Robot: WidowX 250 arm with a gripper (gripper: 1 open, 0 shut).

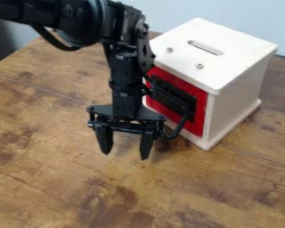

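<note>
My black gripper [125,146] hangs low over the wooden table, just left and in front of a white box [228,89]. Its two fingers point down and stand apart, with nothing between them. The box has a slot and two small screws on its top. Its front face is red [192,119], with a black part on it that my arm and gripper partly hide.
The wooden table [61,187] is clear at the left and in the foreground. A pale wall shows behind it at the top edge, behind the arm and the box.
</note>
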